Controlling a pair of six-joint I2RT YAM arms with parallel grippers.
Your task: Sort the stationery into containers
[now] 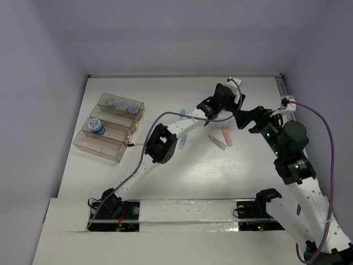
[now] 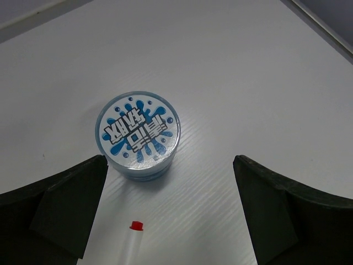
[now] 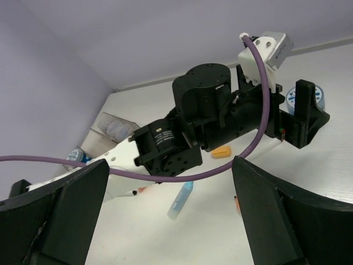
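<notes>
A blue jar with a white-and-blue lid stands on the table in the left wrist view, a little left of centre between the fingers of my open left gripper. The fingers do not touch it. From above, my left gripper covers this jar. Close by lies a white pen with a red end. My right gripper is also open and empty, held to the right of the left one. Orange and grey tubes and a blue tube lie on the table. The clear three-compartment container holds another blue-lidded jar in its middle compartment.
The two grippers are close together at the back right. A yellow piece lies beyond the left arm in the right wrist view. Whitish items sit in the container's rear compartment. The front middle of the table is clear.
</notes>
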